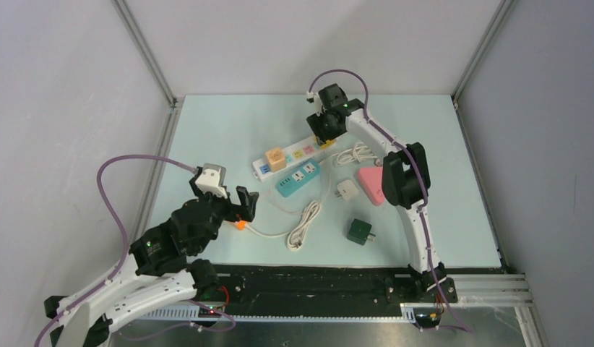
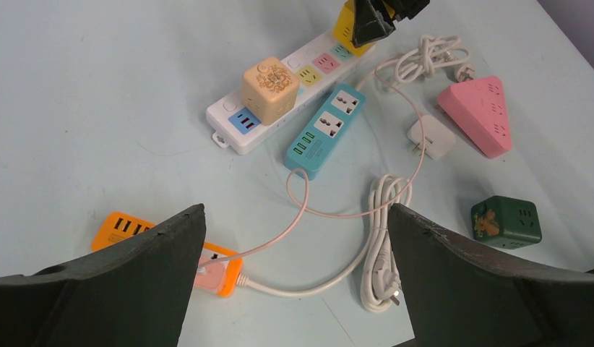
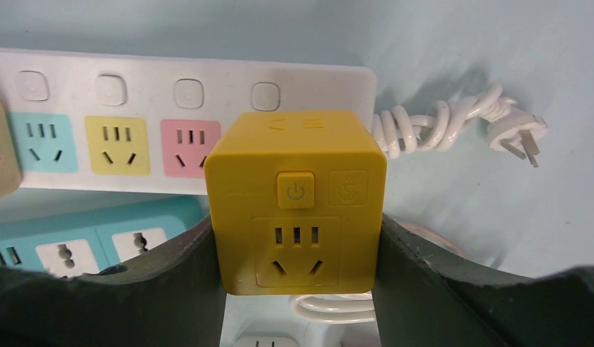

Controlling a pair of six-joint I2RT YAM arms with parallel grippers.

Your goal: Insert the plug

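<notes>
Held in my right gripper is a yellow cube plug (image 3: 298,202), its socket face toward the right wrist camera and its prongs out of sight. It covers the right end of the long white power strip (image 3: 337,83), whose teal, yellow and pink outlets (image 3: 191,144) show to its left. Whether the cube touches the strip cannot be told. On the same strip, further left, stands a peach cube plug (image 2: 269,90). Away from the strip, at the lower left of the top view, my left gripper (image 1: 248,204) is open and empty.
A teal power strip (image 2: 326,130) lies beside the white one. Around them are a bundled white cable (image 2: 381,246), an orange strip (image 2: 225,278), a white adapter (image 2: 431,136), a pink block (image 2: 478,112) and a green plug (image 2: 505,222). The table's right side is clear.
</notes>
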